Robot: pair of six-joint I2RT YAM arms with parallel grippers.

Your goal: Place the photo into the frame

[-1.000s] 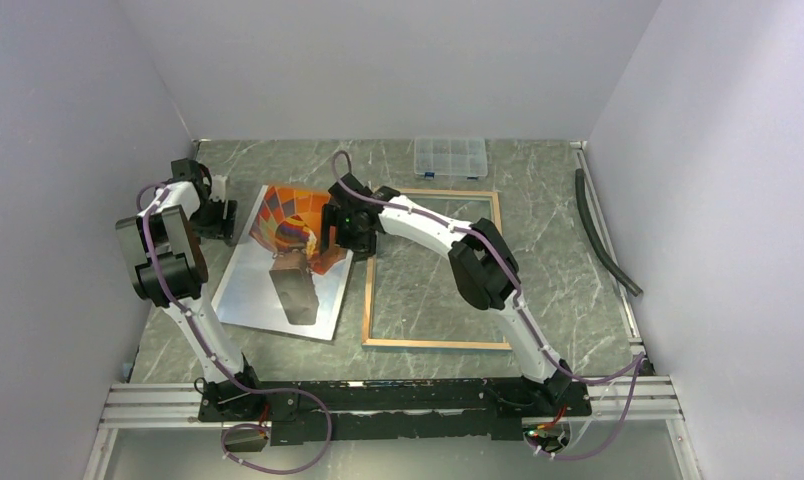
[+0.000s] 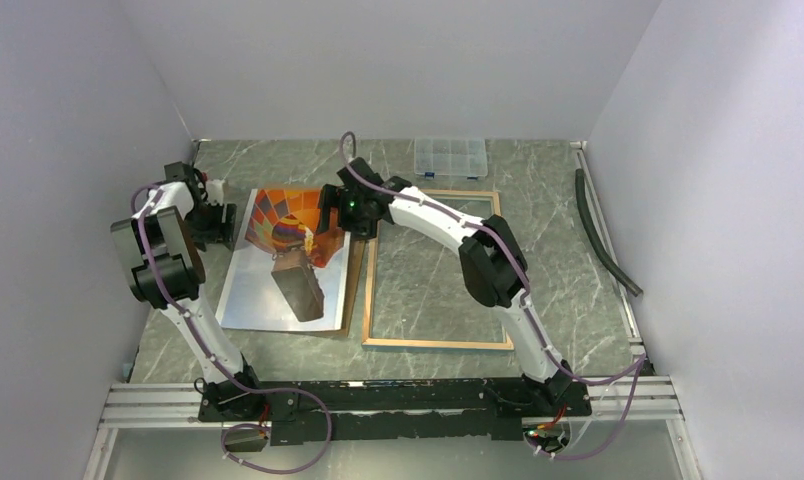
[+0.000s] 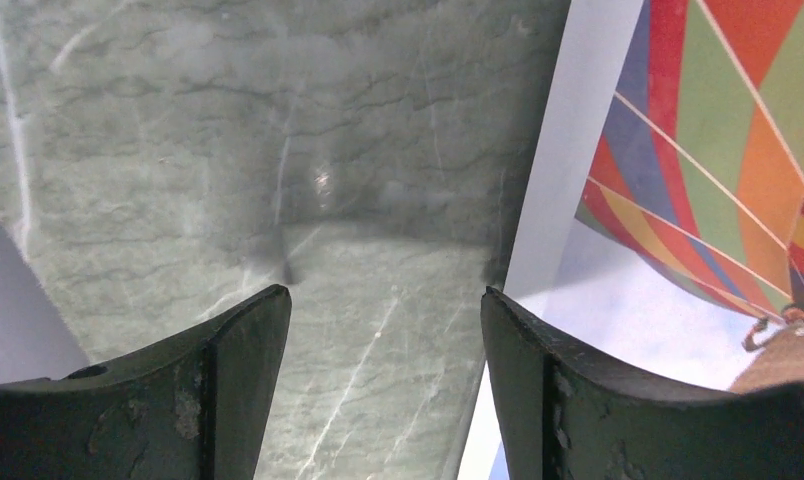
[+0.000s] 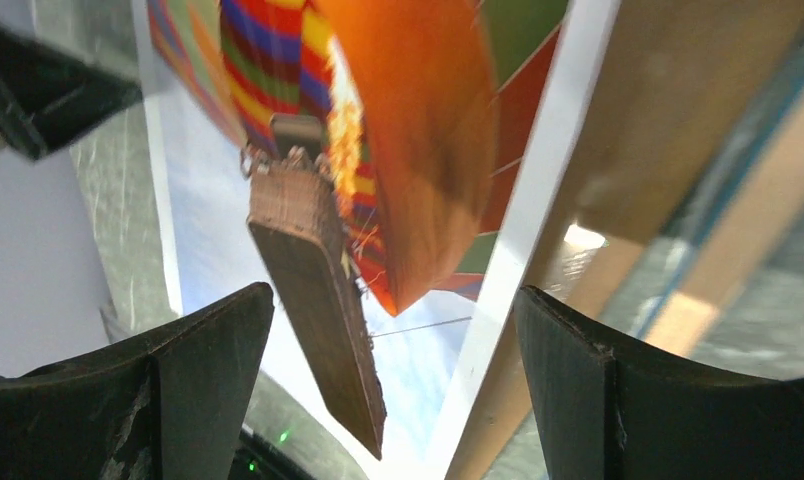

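The photo (image 2: 263, 295), a hot-air balloon print with white edges, lies on the table left of the empty wooden frame (image 2: 438, 345). A brown board (image 2: 354, 285) shows along its right side. At the photo's left edge, my left gripper is part open; its right finger overlaps the white edge in the left wrist view, and only bare table shows between the fingers. My right gripper is open over the photo's right part, one finger at its right edge. Contact is hard to judge. Part of the photo's top right is hidden by my right gripper in the top view.
A clear divided plastic box (image 2: 450, 158) stands at the back, behind the frame. To the far right a dark tube (image 2: 603, 235) lies by the table's edge. Bare table (image 2: 553, 280) is free right of the frame.
The photo has turned slightly counterclockwise, its lower end shifting right. The brown board has come into view along its right side. My right gripper has moved a little; the left has barely shifted.
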